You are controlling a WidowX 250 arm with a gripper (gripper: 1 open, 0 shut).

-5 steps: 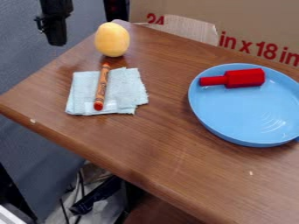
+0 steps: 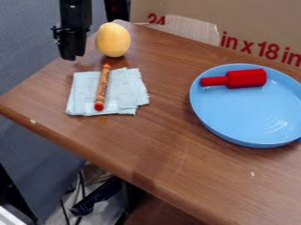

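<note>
The black gripper [image 2: 69,44] hangs at the top left over the back left of the wooden table, left of a yellow oval object [image 2: 113,39] like a mango; whether its fingers are open or shut is not clear. An orange crayon-like stick [image 2: 102,88] lies on a folded pale blue cloth [image 2: 127,94]. On the right, a red cylinder with a handle [image 2: 245,78] rests on a blue plate [image 2: 247,119].
The wooden table [image 2: 200,185] has bare room at the front and between cloth and plate. A cardboard box [image 2: 265,25] stands behind it. Cables and dark gear lie below the left edge.
The gripper has moved right and down, closer to the yellow object. The objects on the table are unchanged.
</note>
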